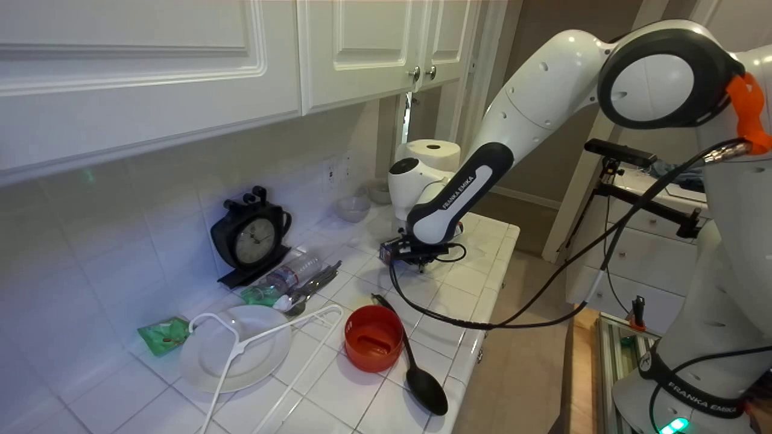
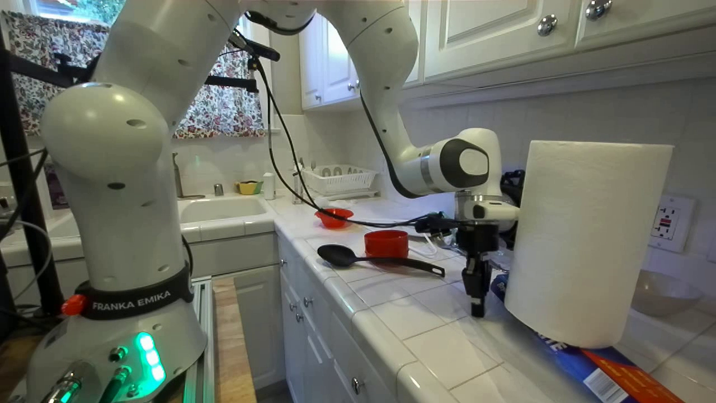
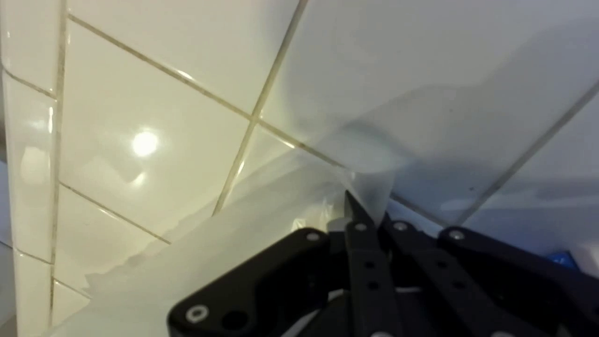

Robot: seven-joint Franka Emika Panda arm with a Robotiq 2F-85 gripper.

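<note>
A thin, translucent white sheet [image 3: 264, 208] lies over the counter tiles in the wrist view, one of its edges jagged. It bunches up at the tips of my gripper, which is shut on it, and a small fold stands out past the fingertips. In exterior view 2 my gripper [image 2: 477, 312] points straight down, close to the countertop [image 2: 436, 352], just left of the paper towel roll [image 2: 587, 235]. The sheet cannot be made out there. My gripper shows just below the forearm in exterior view 1.
A blue and red box [image 2: 604, 373] lies by the roll. Farther along sit a red cup [image 1: 373, 347], a black spoon [image 1: 425, 389], a white hanger [image 1: 235, 347] on a plate [image 1: 192, 361], a plastic bottle [image 1: 298, 270] and a black clock [image 1: 253, 235]. Bare tiles border the front edge.
</note>
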